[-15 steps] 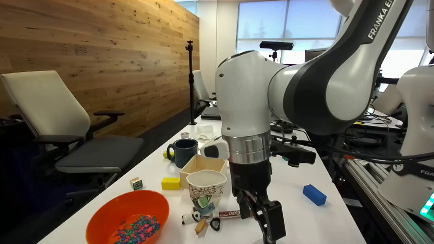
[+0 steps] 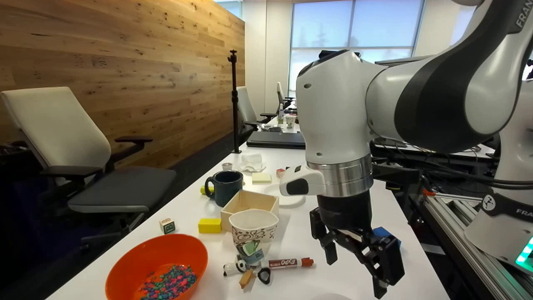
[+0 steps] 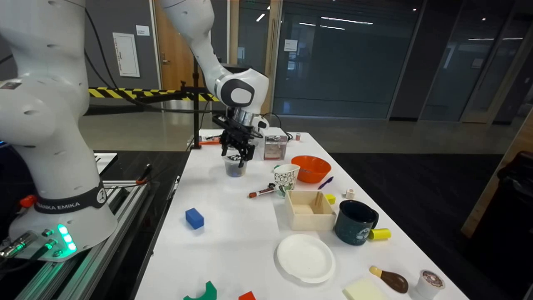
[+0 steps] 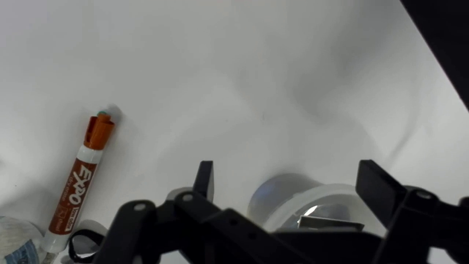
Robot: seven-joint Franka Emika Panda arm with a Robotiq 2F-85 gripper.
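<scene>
My gripper (image 2: 355, 272) is open, its fingers (image 4: 204, 180) spread wide with nothing held. In exterior view 2 the gripper (image 3: 233, 156) hangs over a translucent cup (image 3: 235, 168). The wrist view puts that cup (image 4: 288, 217) beneath the fingers, nearer the right finger and partly covered by the gripper's body. A dark flat piece (image 4: 329, 223) shows within its rim. To the left lies an Expo marker (image 4: 74, 193) with an orange-red cap, clear of the fingers. The patterned paper cup (image 2: 253, 227) stands just left of the marker in exterior view 1.
An orange bowl (image 2: 122, 265) holds small colourful pieces. A wooden box (image 3: 310, 222), dark mug (image 3: 352, 227) and white plate (image 3: 305, 257) stand along the table. A blue block (image 3: 195, 218) sits by the robot-side edge, with bare table around it.
In exterior view 1 the arm and open gripper have shifted right. The marker's cap is now uncovered, while the blue block is partly hidden behind the gripper.
</scene>
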